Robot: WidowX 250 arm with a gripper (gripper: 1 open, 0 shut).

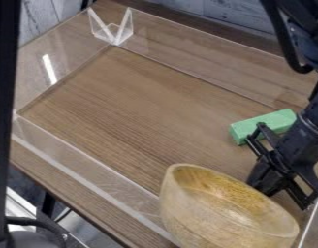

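My black gripper [271, 170] is low at the right edge, just behind a large pale wooden bowl [220, 208] at the bottom right. Its fingertips are near the bowl's far rim and are dark and hard to make out; nothing shows held between them. A green block [262, 127] lies behind the gripper on the wooden board.
The wooden surface [136, 107] is largely clear in the middle and left. Clear plastic walls [84, 160] edge it, and a clear angular piece [112, 29] stands at the back left. Dark frame parts line the left edge.
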